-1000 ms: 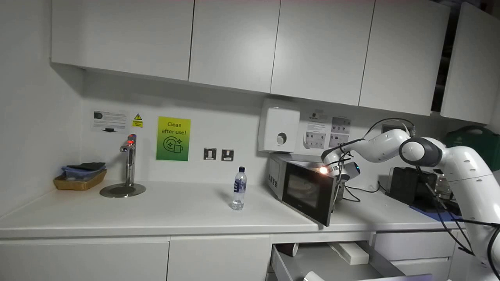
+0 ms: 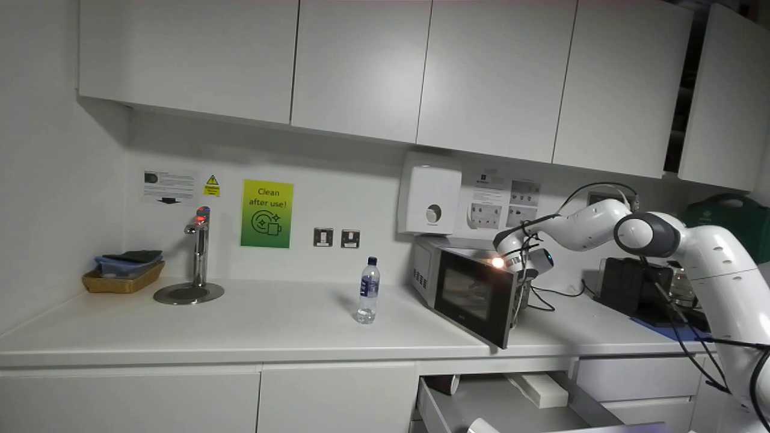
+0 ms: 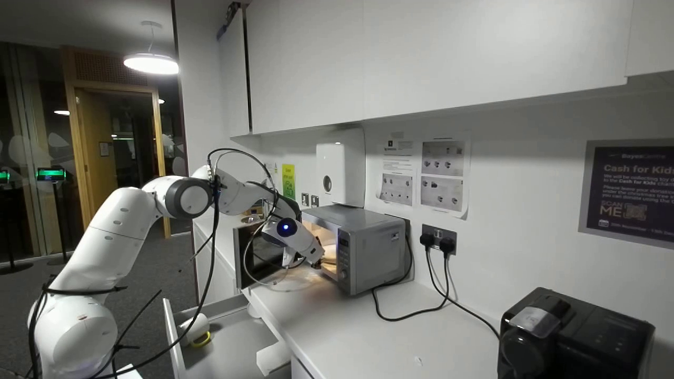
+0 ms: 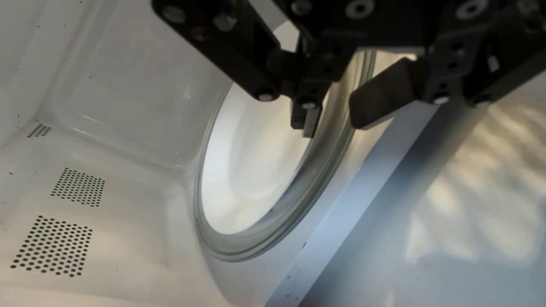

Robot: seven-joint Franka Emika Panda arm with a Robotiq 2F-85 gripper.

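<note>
In the wrist view, a white plate (image 4: 251,158) lies on the glass turntable (image 4: 225,250) inside the lit microwave. My gripper is part open, its fingers apart near the plate's edge. One fingertip (image 4: 309,120) shows over the white plate; the other finger pad (image 4: 382,94) is outside its rim, toward the microwave's front edge. No grip on the plate shows. In the second exterior view, my gripper (image 3: 317,258) reaches into the opening of the silver microwave (image 3: 377,249). The first exterior view has it hidden behind the open microwave door (image 2: 473,292).
The microwave door stands open beside my arm. Below, an open drawer (image 2: 480,408) holds a mug (image 3: 197,328) and a white box (image 2: 541,390). A water bottle (image 2: 368,292) stands on the counter left of the microwave. A black coffee machine (image 3: 568,335) is farther right.
Little differs: the arm stands almost where it was. What shows through the microwave door's window has altered slightly. The bottle and drawer are unmoved.
</note>
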